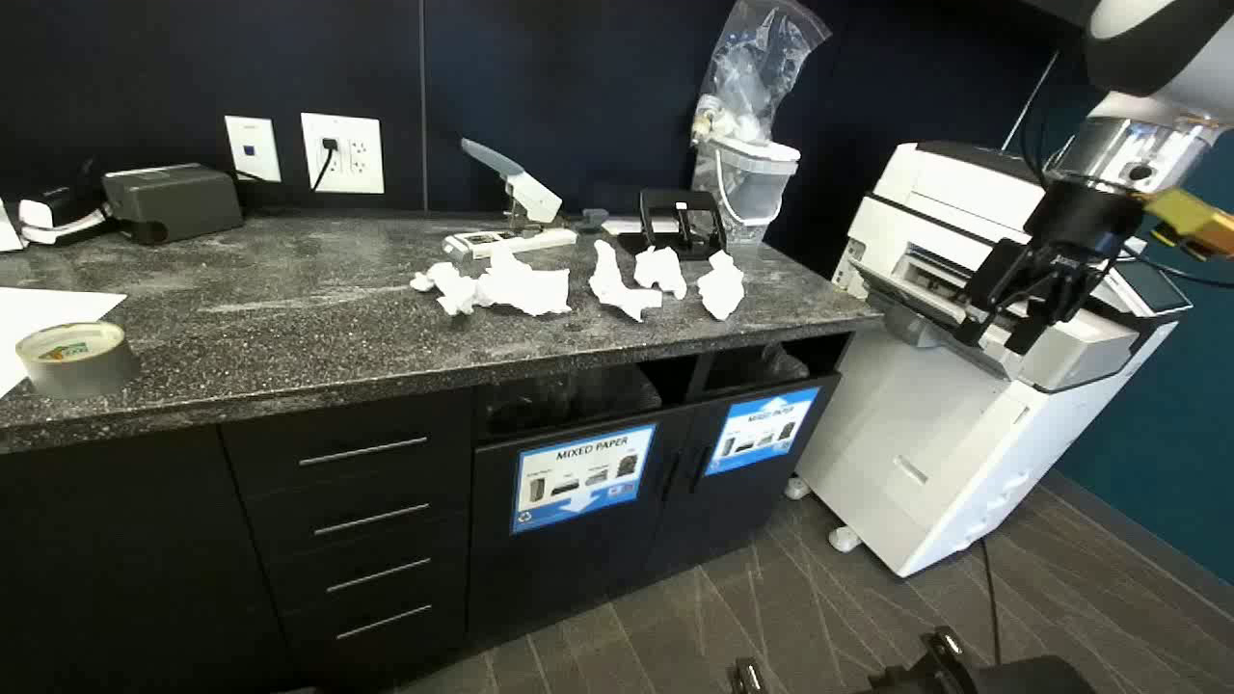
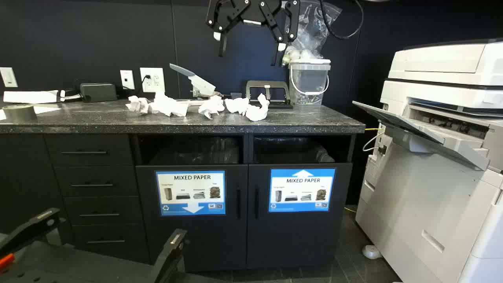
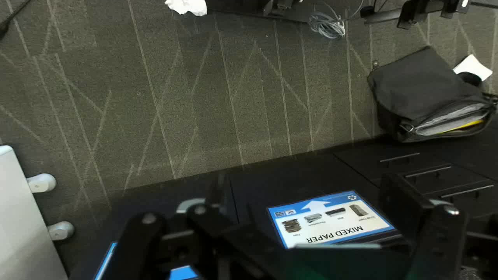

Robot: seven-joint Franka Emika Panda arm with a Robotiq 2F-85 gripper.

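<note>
Several crumpled white papers lie in a loose row along the dark stone counter (image 2: 85, 116); among them are a wide piece (image 1: 526, 283), a tall twisted piece (image 1: 621, 284) and the rightmost piece (image 1: 722, 285). High up in front of the counter, my gripper (image 2: 250, 52) stands open, its fingers (image 2: 222, 45) spread and nothing between them. In the first exterior view the gripper (image 1: 1004, 322) appears in front of the printer (image 1: 925, 428). From the wrist, the fingers look dark and blurred over the cabinet fronts, and no paper shows between them.
Under the counter are two openings (image 2: 198, 150) above doors with MIXED PAPER signs (image 2: 191, 193). A stapler (image 1: 509, 208), a hole punch (image 2: 268, 89) and a clear bucket (image 2: 309, 80) stand behind the papers. A tape roll (image 1: 75, 357) sits left; a bag (image 3: 425, 95) rests on the floor.
</note>
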